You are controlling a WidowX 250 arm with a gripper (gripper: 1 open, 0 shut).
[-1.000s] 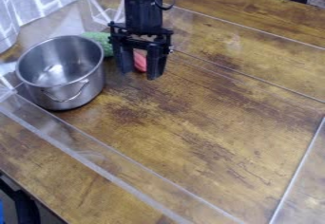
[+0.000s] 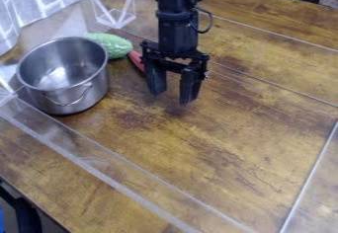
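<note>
The black gripper [image 2: 172,81] hangs low over the wooden table [image 2: 224,158] at the upper middle, its fingers spread apart with nothing clearly between them. A red object [image 2: 137,64] lies just behind its left finger, partly hidden. A green vegetable-like object [image 2: 109,43] lies to the left, behind a large steel pot [image 2: 61,72].
The pot takes up the left side of the table. The right half and the front of the table are clear. A pale, wrinkled surface lies beyond the table's edge at the upper left.
The gripper has moved to the right, away from the pot and green object. More of the red object's left part now shows beside it.
</note>
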